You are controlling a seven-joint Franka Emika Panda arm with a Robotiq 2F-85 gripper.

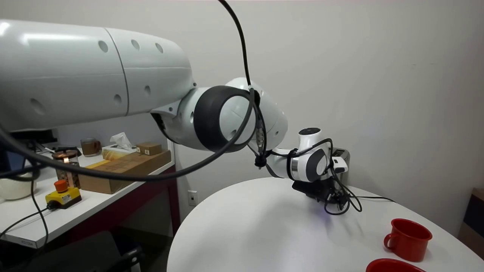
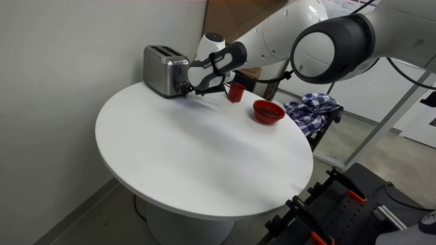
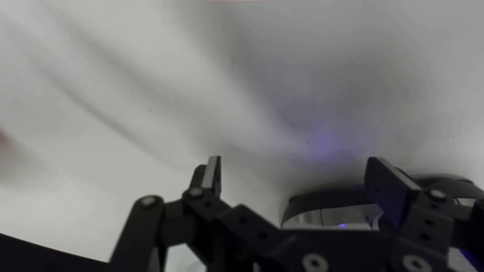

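Note:
A silver two-slot toaster stands upright near the wall side of the round white table. My gripper is low over the table, close to the toaster's front. Its two fingers stand wide apart, with no object clearly held between them. In the wrist view, the dark base and shiny face of the toaster show along the bottom, partly hidden behind the right finger. Whether that finger touches it I cannot tell. In exterior view 1, the arm and cables cover most of the toaster.
A red mug and a red bowl with dark contents sit on the table to the right of the toaster in exterior view 2. Black cables loop around my wrist. The table's middle and front are bare. A wall rises close behind the toaster.

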